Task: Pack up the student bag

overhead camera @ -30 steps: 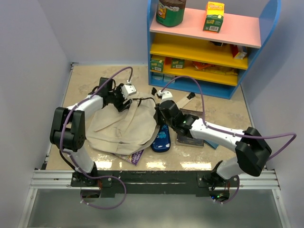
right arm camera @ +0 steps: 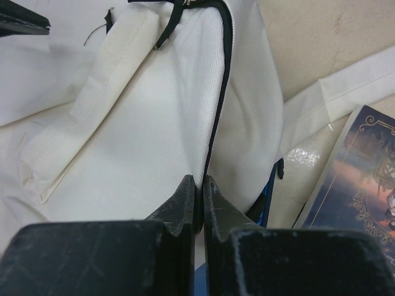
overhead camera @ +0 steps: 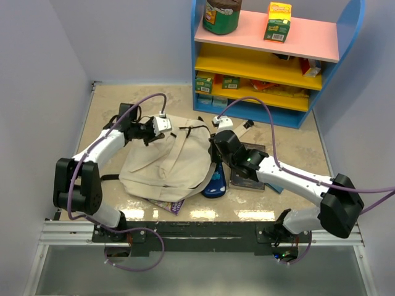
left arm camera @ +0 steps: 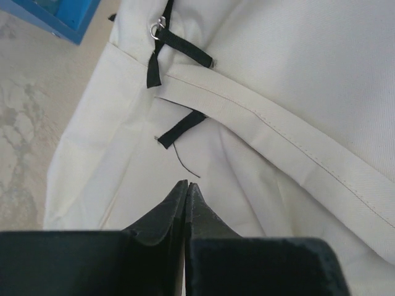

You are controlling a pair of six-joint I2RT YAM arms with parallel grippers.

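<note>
The white student bag (overhead camera: 163,160) lies flat and rumpled on the floor, a black zipper running along its edge. My right gripper is shut on the bag's zippered edge (right arm camera: 217,114) and holds that side up a little. Over the bag's upper left part, my left gripper (overhead camera: 147,143) points down; its fingers (left arm camera: 166,216) meet in the left wrist view, with nothing seen between them. A strip with black tabs (left arm camera: 185,48) lies on the cloth ahead of it. Beside the bag's right edge rests a blue pouch (overhead camera: 215,186), partly covered.
A dark book (right arm camera: 364,179) lies to the right of the bag, partly behind my right arm. Under the bag's front edge a purple booklet (overhead camera: 170,205) sticks out. The shelf unit (overhead camera: 268,65) stands at the back, boxes on it. Bare floor shows at the right.
My right gripper has moved slightly right, drawing the bag's edge with it. The bag has shifted right a little. The left gripper has moved left and its fingers have come together.
</note>
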